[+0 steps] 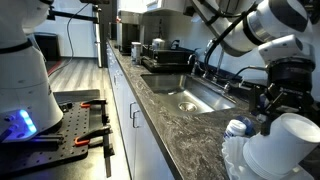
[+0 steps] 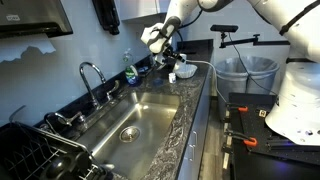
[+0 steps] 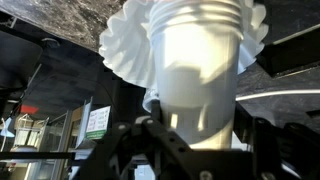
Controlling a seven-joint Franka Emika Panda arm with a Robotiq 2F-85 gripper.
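In the wrist view a white cup-like cylinder, with stacked ridges round its upper end, stands between the fingers of my gripper, which is shut on it. Behind it spreads a white fluted, filter-like piece. Exterior view 1 has the white cylinder large at the right edge, overlapping the fluted piece on the counter. The white arm reaches over from behind. Its fingertips are mostly hidden by the cylinder in that view.
A small blue-and-white container sits on the dark counter beside the fluted piece. The sink lies farther along, with pots beyond it. Between sink and fluted piece the counter is mostly clear.
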